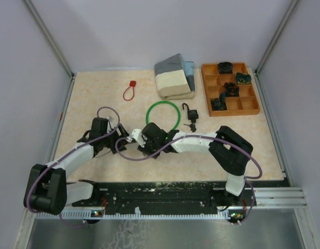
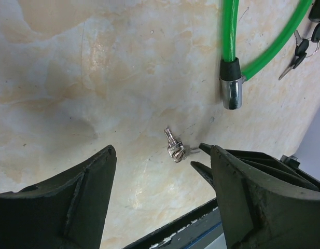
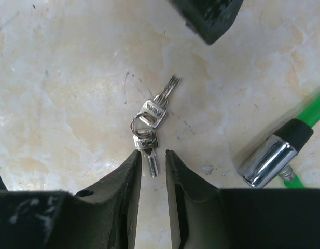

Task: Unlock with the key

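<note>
A small pair of silver keys on a ring (image 3: 154, 114) lies on the table. My right gripper is over the lower key, its fingertips slightly apart on either side of that key's blade. In the left wrist view the keys (image 2: 175, 149) lie beside the right gripper's fingers. My left gripper stands open with nothing between its fingers. A green cable lock (image 3: 315, 108) with a chrome end (image 3: 264, 162) lies to the right of the keys in the right wrist view.
A black padlock (image 1: 193, 115) and more keys (image 2: 300, 49) lie right of the green lock. A wooden organizer (image 1: 238, 104), folded cloths (image 1: 171, 83) and a red cable lock (image 1: 133, 84) are at the back. The front-right table is fairly clear.
</note>
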